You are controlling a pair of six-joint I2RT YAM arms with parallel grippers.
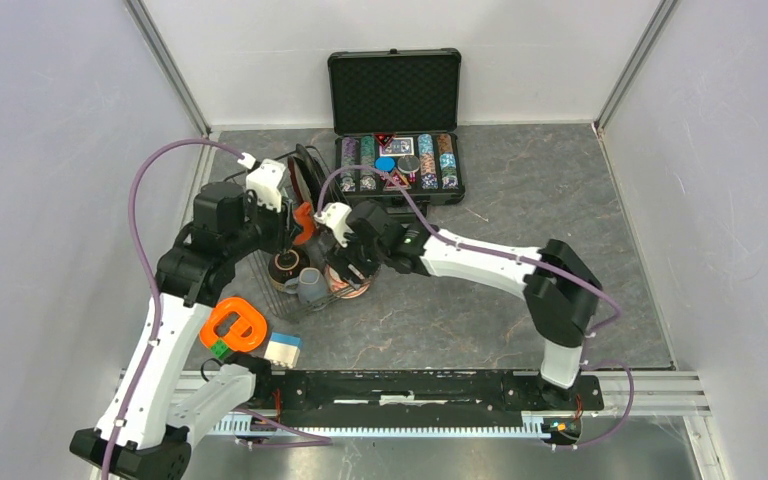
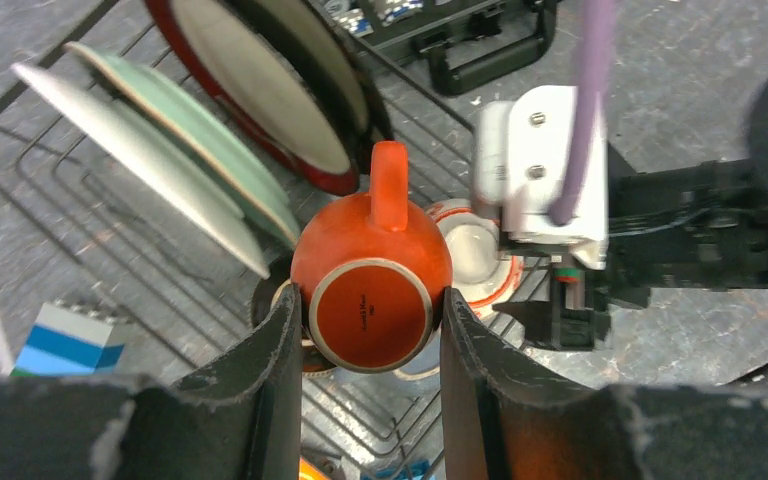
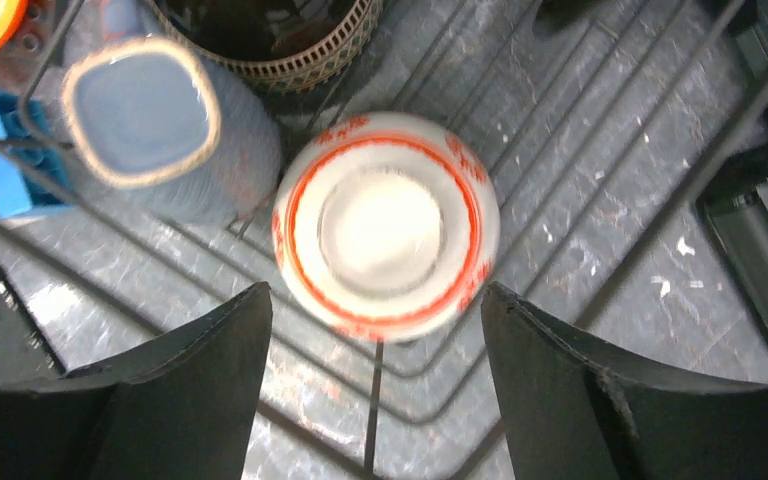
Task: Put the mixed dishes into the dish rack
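My left gripper is shut on an orange mug (image 2: 380, 255), held over the dish rack. The rack (image 1: 300, 313) holds upright plates (image 2: 130, 150), a dark bowl (image 3: 270, 50), a grey-blue mug (image 3: 170, 150) and a white bowl with orange rim (image 3: 385, 230). My right gripper is part open above the white bowl, its fingers apart with nothing seen between them.
An open poker-chip case (image 1: 400, 160) stands behind the rack. An orange tray (image 1: 250, 330) and toy blocks (image 1: 282, 349) lie in front left. The counter to the right is clear apart from my right arm.
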